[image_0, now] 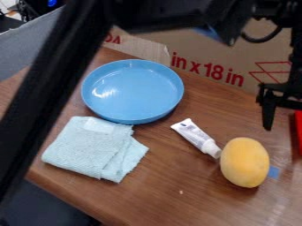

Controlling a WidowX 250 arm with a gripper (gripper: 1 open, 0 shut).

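The black gripper point(273, 106) is at the right edge of the view, above the table near a red object, partly out of frame, with its fingers apart and nothing seen between them. A blue plate point(132, 91) lies at the back left. A folded pale cloth point(94, 150) is in front of it, a white tube point(195, 136) lies at the centre, and a yellow oval object point(245, 163) sits at the front right.
A cardboard box point(213, 62) stands along the back. A red object point(298, 132) is cut off at the right edge. A large dark shape crosses the upper left.
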